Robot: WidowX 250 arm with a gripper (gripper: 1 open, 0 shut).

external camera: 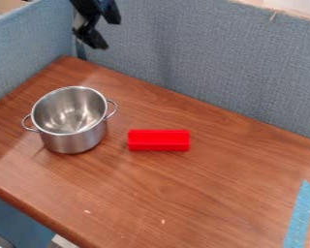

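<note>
A steel pot (70, 120) with two side handles stands on the wooden table at the left, its inside looking empty. A red block (159, 140) lies to its right, near the middle. My dark gripper (90, 39) is high at the top left, above and behind the pot, partly cut off by the frame's edge and blurred; whether it is open or shut does not show clearly.
Padded grey-blue walls (216, 68) border the table (197, 199) at the back and left. A blue strip (300, 215) lies at the right front. The middle and front of the table are mostly bare.
</note>
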